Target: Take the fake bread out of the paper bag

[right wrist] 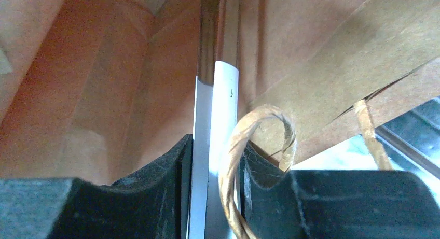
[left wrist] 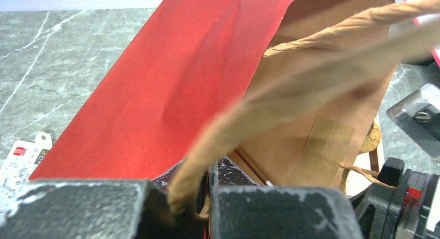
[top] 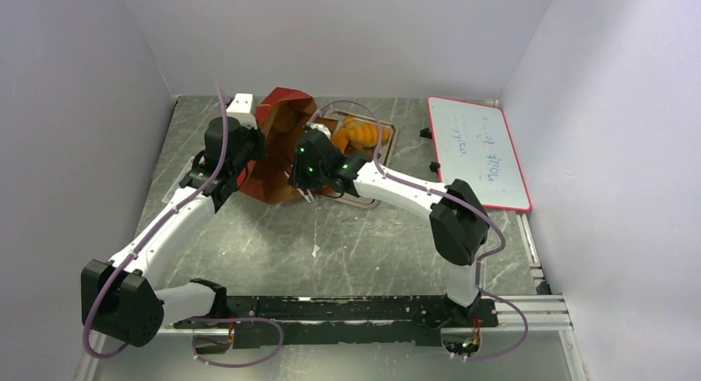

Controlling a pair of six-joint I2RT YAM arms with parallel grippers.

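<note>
The red paper bag [top: 263,187], brown inside, lies tipped over with its mouth facing right. My left gripper is shut on the bag's rope handle [left wrist: 290,101], beside the red outer wall. In the top view, my right gripper [top: 304,194] is at the bag's mouth. The long arms of the metal tongs it holds lie side by side in the right wrist view, reaching along the brown inside with a handle loop [right wrist: 262,112] across them. How far apart they stand is unclear. No bread shows inside the bag. Yellow-orange fake bread [top: 365,135] lies on a tray [top: 392,146].
The tray stands right beside the bag, partly covered by my right arm. A whiteboard [top: 479,150] leans at the right. A white card-like item [left wrist: 21,166] lies left of the bag. Bare tabletop [top: 273,257] shows in front.
</note>
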